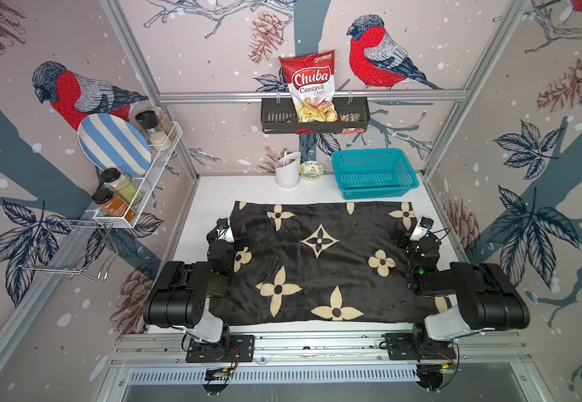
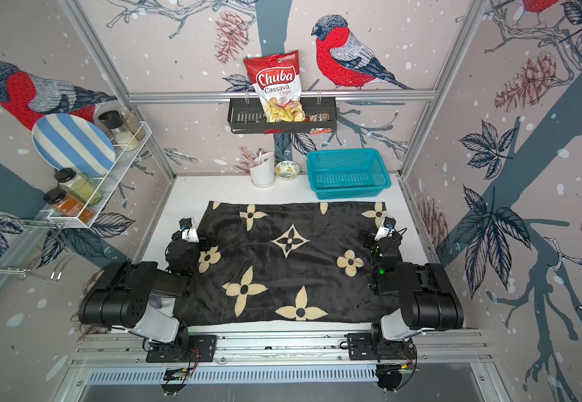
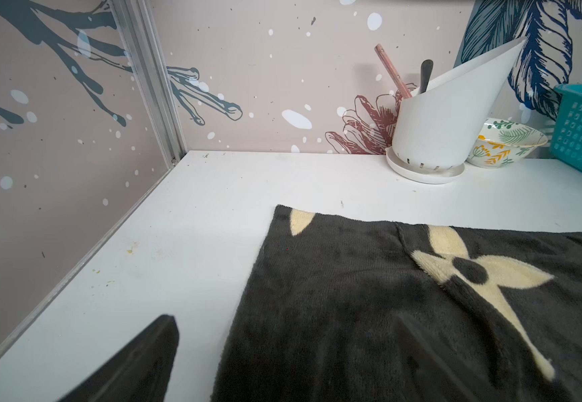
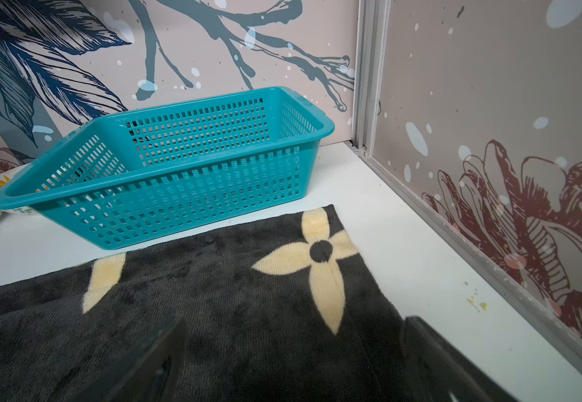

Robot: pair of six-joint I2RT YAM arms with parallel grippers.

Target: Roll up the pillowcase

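Spread nearly flat on the white table is the pillowcase [image 1: 317,274], dark grey plush with cream flower shapes. Its far corners show in the wrist views, left corner on the pillowcase [image 3: 344,268] and right corner on the pillowcase; a raised crease crosses a flower in the left wrist view. My left gripper stands open over the left edge, nothing between its fingers. Over the right edge, my right gripper is likewise open and empty. Both arms cover parts of the side edges in the top views.
Behind the cloth stand a teal basket [image 1: 375,173], a small patterned bowl [image 1: 311,170] and a white utensil holder [image 1: 288,170]. Bare table [image 3: 170,234] runs along both sides. A wire rack [image 1: 144,175] with jars hangs on the left wall.
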